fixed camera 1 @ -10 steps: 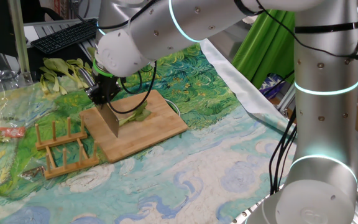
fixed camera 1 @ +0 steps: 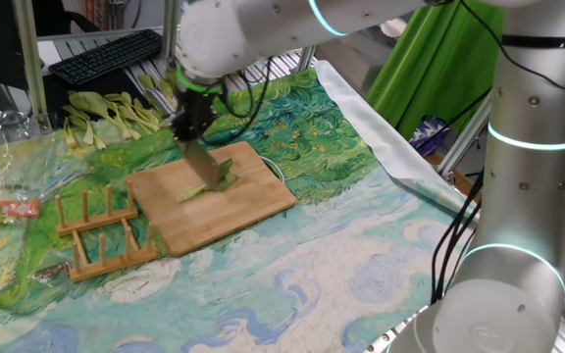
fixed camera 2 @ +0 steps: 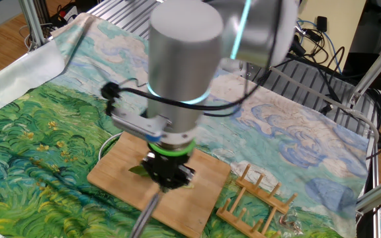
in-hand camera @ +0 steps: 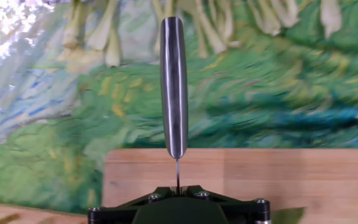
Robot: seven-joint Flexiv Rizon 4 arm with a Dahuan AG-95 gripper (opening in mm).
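My gripper (fixed camera 1: 190, 132) is shut on a cleaver-like knife, holding it near where the blade meets its steel handle (in-hand camera: 174, 87). The blade (fixed camera 1: 201, 165) points down over the wooden cutting board (fixed camera 1: 253, 208), at the leafy green vegetable (fixed camera 1: 226, 177) lying there. Blade and leaves overlap in exterior view 1; whether the edge touches them or the wood I cannot tell. From exterior view 2, the gripper covers most of the vegetable (fixed camera 2: 138, 170), and the handle (fixed camera 2: 147, 215) sticks out toward the lower edge.
A wooden peg rack (fixed camera 1: 114, 260) stands close by the board's left side in exterior view 1. More leafy vegetables (fixed camera 1: 101, 113) lie behind it, with clear plastic packaging (fixed camera 1: 8, 157) at far left. The painted cloth (fixed camera 1: 361, 265) is bare toward the front right.
Knife and gripper have moved right across the board in exterior view 1, from the vegetable's left end to over it. The vegetable appears to lie in about the same place.
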